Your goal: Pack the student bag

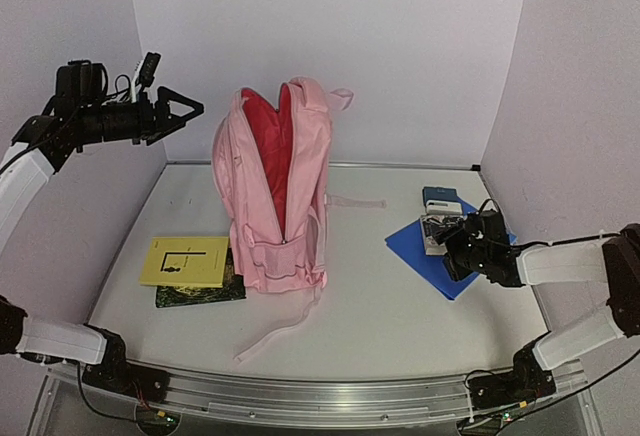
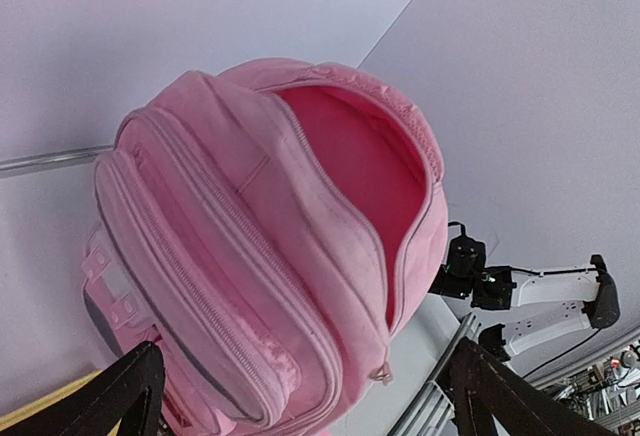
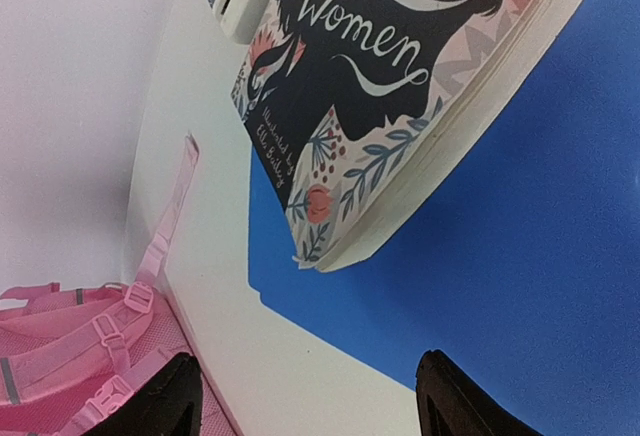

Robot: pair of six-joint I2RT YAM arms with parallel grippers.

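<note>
The pink backpack stands upright with its front unzipped, its red lining showing. My left gripper is open in the air to the left of the bag's top, apart from it; in the left wrist view its spread fingers have nothing between them. On the right, the Little Women book lies on a blue folder. Low over the folder's near part, beside the book, my right gripper is open and empty, partly covering the book from above.
A small dark blue item and a white case lie behind the book. Left of the bag, a yellow book overlaps a dark patterned one. A pink strap trails forward. The table between bag and folder is clear.
</note>
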